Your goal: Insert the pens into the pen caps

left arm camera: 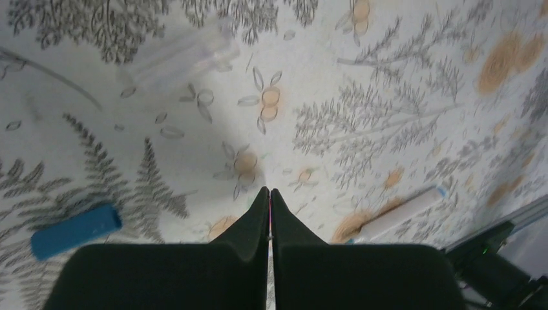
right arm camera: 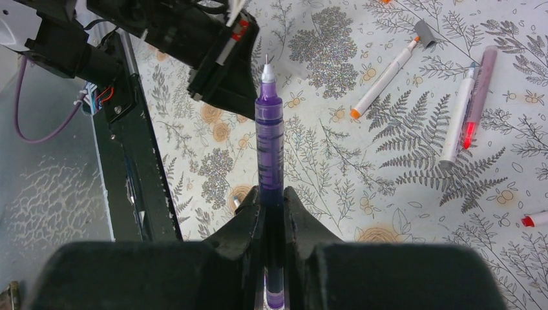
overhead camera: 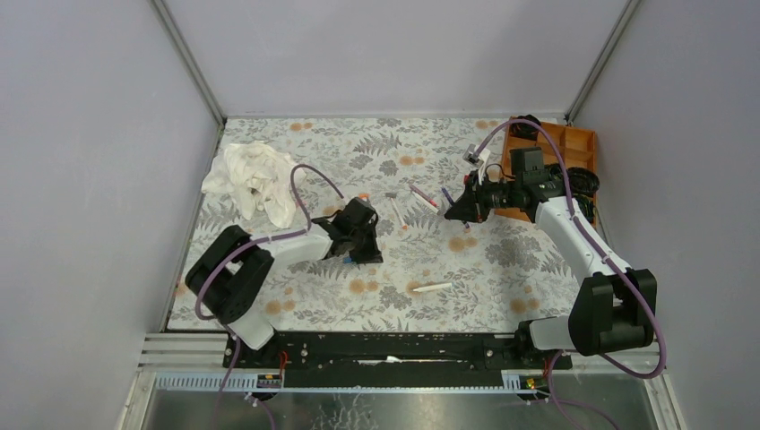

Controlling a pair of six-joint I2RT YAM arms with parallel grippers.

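Note:
My right gripper is shut on a purple pen [right arm camera: 269, 139], held upright with its bare tip up. In the left wrist view my left gripper is shut, nothing between its fingers. A clear cap [left arm camera: 178, 58] lies on the sheet farther up that view, and a blue cap [left arm camera: 76, 231] lies to the lower left. Off to the right is a white pen [left arm camera: 400, 214] with a blue tip. The right wrist view also holds an orange-ended pen [right arm camera: 386, 77], a grey cap [right arm camera: 424, 33], a white pen [right arm camera: 457, 119] and a pink pen [right arm camera: 480, 93].
A white cloth [overhead camera: 255, 179] is heaped at the back left. An orange compartment box [overhead camera: 574, 143] with black items stands at the back right, beside the right arm. Patterned sheet lies bare at the front right.

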